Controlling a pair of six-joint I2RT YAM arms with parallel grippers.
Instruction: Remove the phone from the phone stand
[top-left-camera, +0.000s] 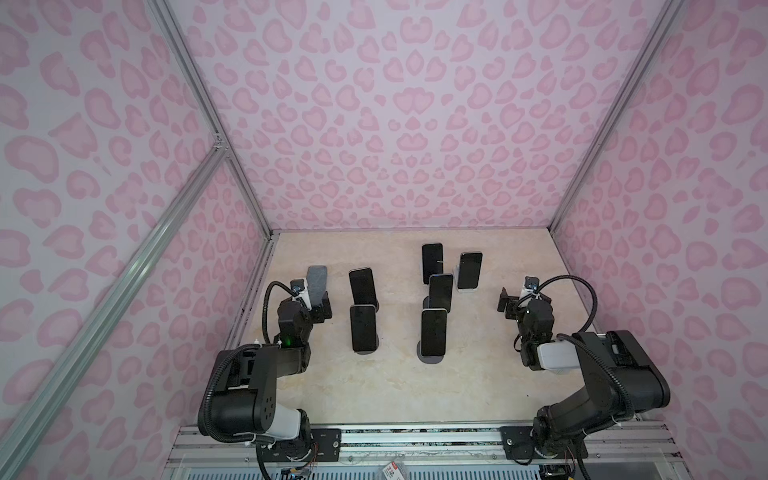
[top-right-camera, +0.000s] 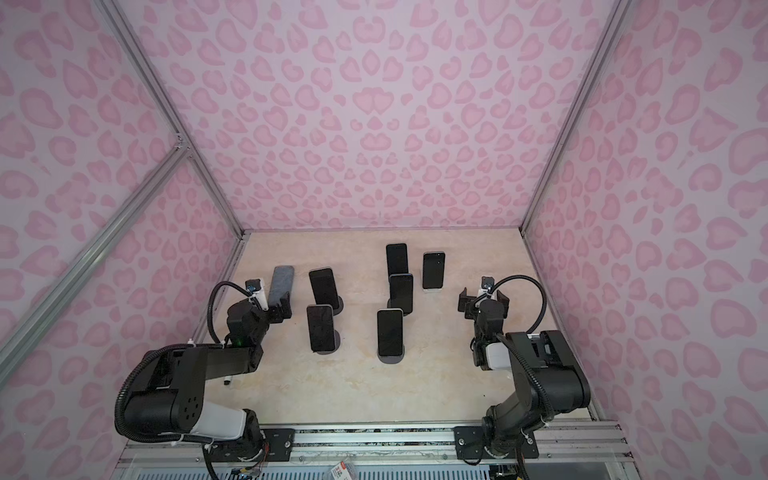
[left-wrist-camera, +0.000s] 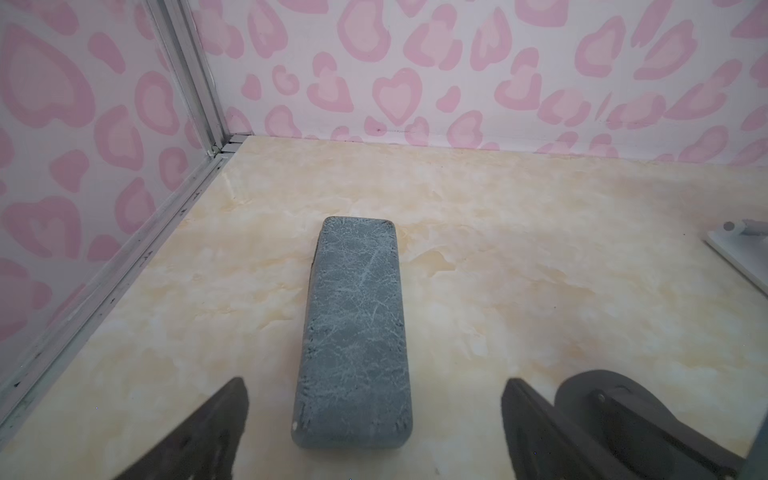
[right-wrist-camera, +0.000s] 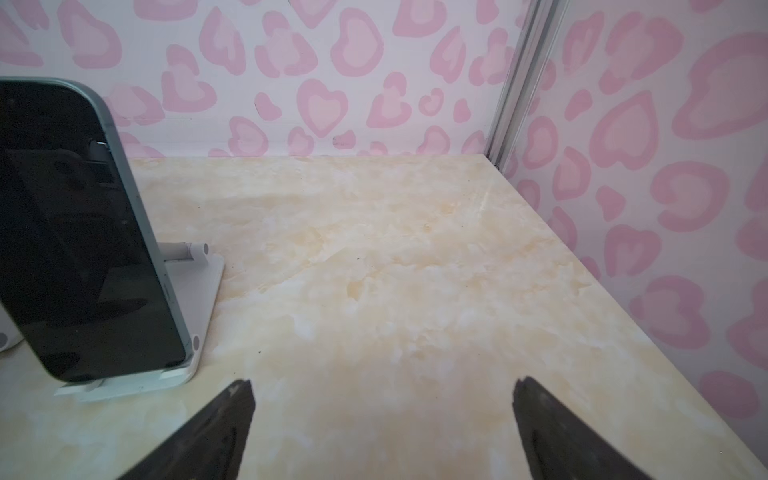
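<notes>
Several dark phones stand tilted on stands across the middle of the table, among them a front-left phone (top-left-camera: 363, 328), a back-left phone (top-left-camera: 362, 286), a front-centre phone (top-left-camera: 433, 333) and a far-right phone (top-left-camera: 469, 270). That far-right phone rests on a white stand (right-wrist-camera: 196, 300) in the right wrist view. At the table's left side is my left gripper, open and empty, just short of a grey block. My right gripper is spread open over bare table on the right, apart from every phone.
The scratched grey block (left-wrist-camera: 356, 336) lies flat near the left edge. A dark round stand base (left-wrist-camera: 612, 400) shows close to the left gripper's right finger. Bare table (right-wrist-camera: 384, 280) stretches ahead of the right gripper, and patterned walls enclose the back and sides.
</notes>
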